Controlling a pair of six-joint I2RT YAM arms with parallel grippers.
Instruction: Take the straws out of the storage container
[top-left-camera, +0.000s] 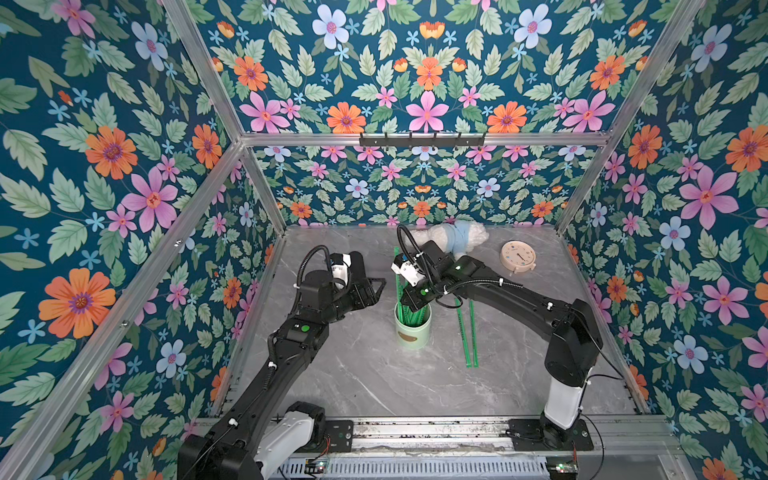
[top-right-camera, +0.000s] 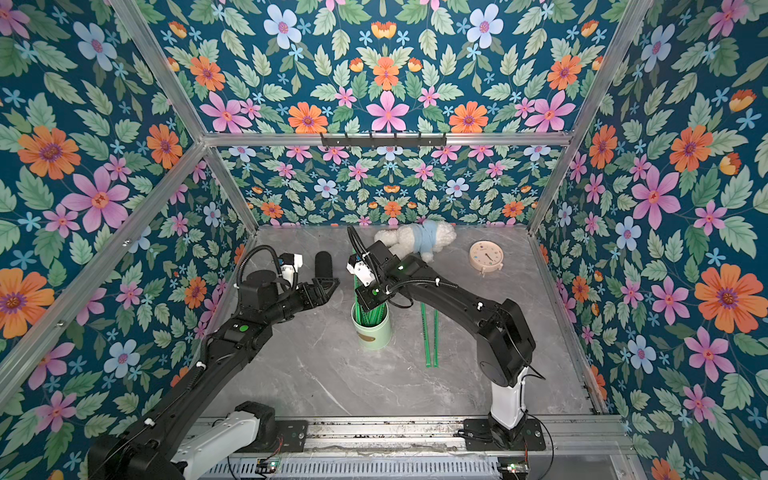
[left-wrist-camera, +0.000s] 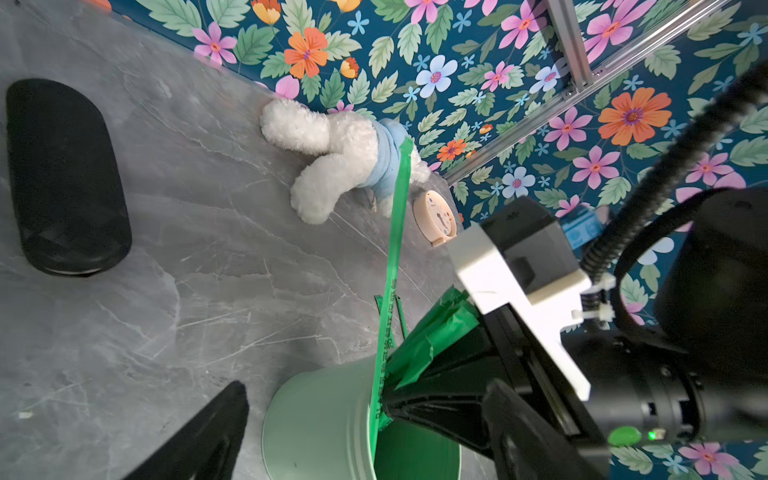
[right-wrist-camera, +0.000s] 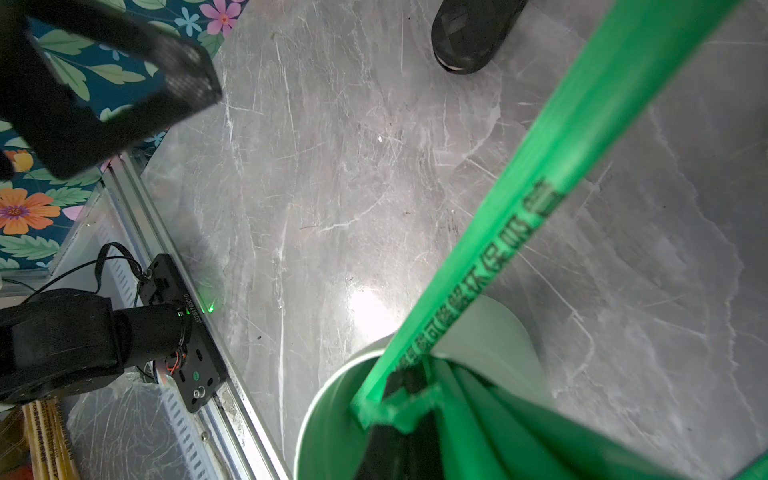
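Observation:
A mint container holds several green straws. My right gripper reaches down into it among the straws, shut; whether any straw is between its fingers is hidden. One long straw leans up out of the container in the left wrist view. My left gripper is open, its fingers either side of the container's near part in that view, left of and a little apart from it in the top views. Two loose straws lie on the table to the container's right.
A white plush toy lies at the back, with a round clock at the back right. A black oblong case lies at the back left. The front of the grey table is clear.

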